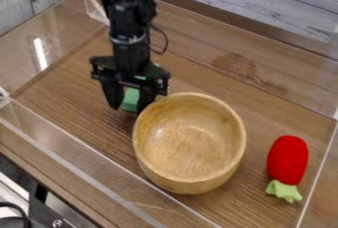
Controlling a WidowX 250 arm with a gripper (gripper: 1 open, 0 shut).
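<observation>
My black gripper (129,92) is low over the table, just behind and left of a large wooden bowl (188,155). A green block (130,100) lies under it, partly hidden by the gripper's dark parts. Whether the fingers are on the block, and how far apart they stand, is unclear.
A red object with a pale green end (288,163) lies at the right. The wooden table (238,64) is otherwise bare behind the bowl and at the left. Light edges border it.
</observation>
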